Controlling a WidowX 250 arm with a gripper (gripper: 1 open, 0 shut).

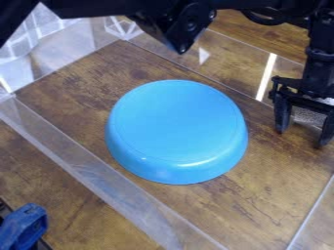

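Note:
A large blue round object [177,132], like an upturned bowl, rests on the wooden surface [72,93]. At the right edge a black gripper [303,129] is low at the surface, by a grey mesh patch. Whether it is open or shut, or holds anything, is unclear. A dark arm part [177,24] hangs over the top of the view.
Clear plastic strips border the wooden surface at left and right. A blue object [21,227] lies in the lower left corner. The wood left of the bowl is bare.

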